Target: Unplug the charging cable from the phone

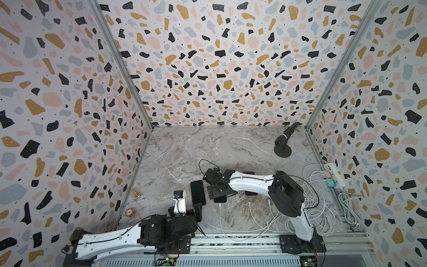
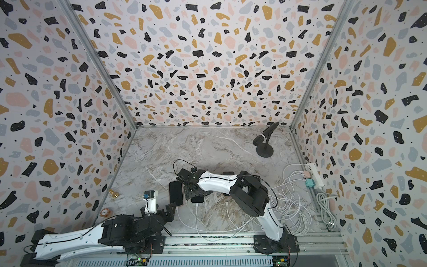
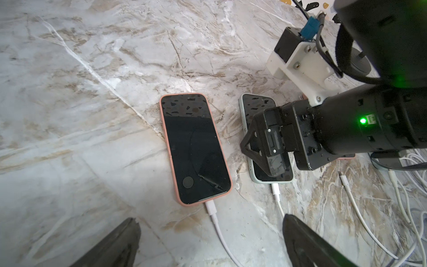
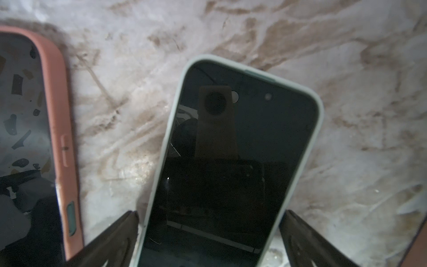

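In the left wrist view, a black-screened phone in a pink case (image 3: 195, 146) lies flat, with a white cable plug (image 3: 211, 207) in its lower end. To its right is a phone in a pale green case (image 3: 258, 102), a white plug (image 3: 275, 188) at its lower end. My right gripper is open over the green-cased phone; in its own view the fingers (image 4: 117, 235) stand on either side of that phone (image 4: 231, 146). My left gripper is open, its fingers empty, short of the pink phone's lower end. The green phone's lower end is outside the right wrist view.
More phones (image 1: 250, 192) lie to the right, partly under the right arm. A loose cable end (image 3: 341, 175) rests on the marble. Coiled white cables (image 1: 322, 218) and a power strip (image 1: 335, 175) are at far right. A black stand (image 1: 282, 149) stands behind; the back table is clear.
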